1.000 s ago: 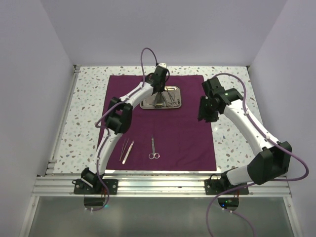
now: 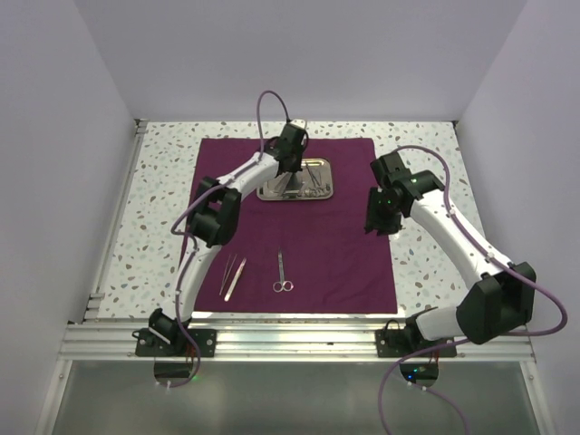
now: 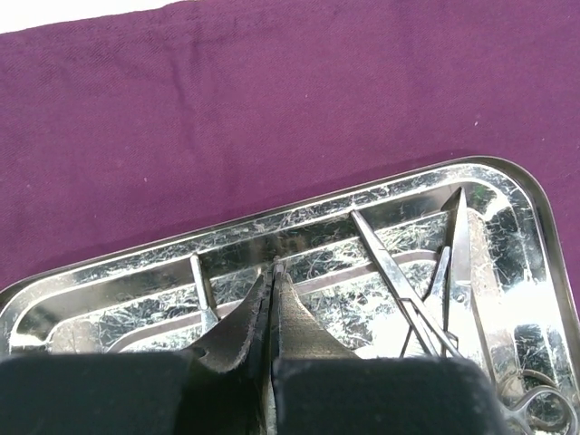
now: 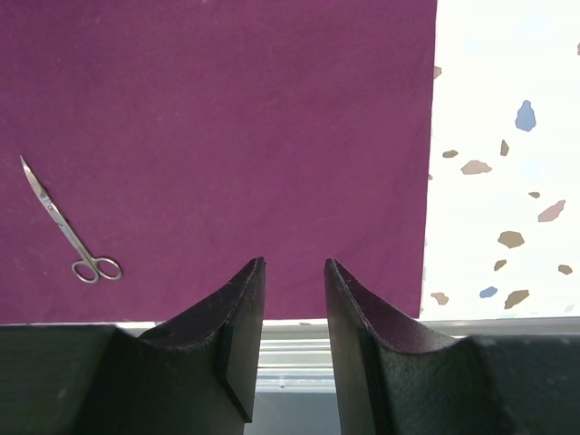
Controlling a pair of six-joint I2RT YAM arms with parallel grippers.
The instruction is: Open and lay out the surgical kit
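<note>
The steel tray [image 2: 267, 192] sits at the back of the purple cloth [image 2: 335, 254]; in the left wrist view it holds several instruments, among them forceps [image 3: 385, 263]. My left gripper is shut over the tray; whether anything thin is between its tips is unclear. My right gripper is part open and empty, over the cloth's right side. Scissors [image 4: 63, 222], a white-handled instrument [image 2: 235, 279] and tweezers [image 2: 227, 272] lie on the front of the cloth.
The speckled table [image 2: 145, 227] is bare on both sides of the cloth. The cloth's front right is clear.
My right gripper has moved toward the front of the table. My left gripper has shifted only slightly over the tray.
</note>
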